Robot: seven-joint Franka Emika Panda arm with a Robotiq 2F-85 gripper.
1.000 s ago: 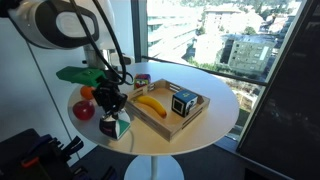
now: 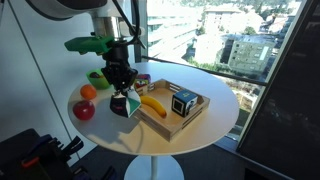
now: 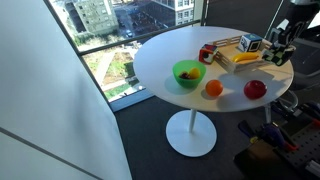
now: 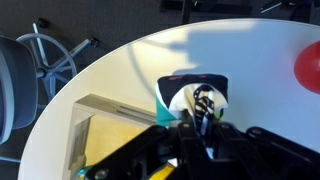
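A soft white, green and black item (image 4: 187, 93), perhaps a cloth or bag, hangs from my gripper, which is shut on its bunched top. In exterior view 1 the gripper (image 2: 123, 90) holds this item (image 2: 126, 104) just above the table, at the near-left side of a wooden tray (image 2: 182, 123). Inside the tray lie a yellow banana (image 2: 153, 105) and a dark blue-and-white box (image 2: 185, 101). Exterior view 2 shows the item (image 3: 278, 54) close to the table's right end, partly covered by the gripper.
A red apple (image 2: 84, 110) and an orange (image 2: 88, 92) lie left of the gripper. A green bowl (image 3: 188, 73) with fruit and a small red block (image 3: 207, 53) stand farther along the round white table (image 3: 150, 60). The table's far part is clear.
My gripper has risen and shifted right toward the tray, carrying the item with it. The tray and its contents have stayed in place.
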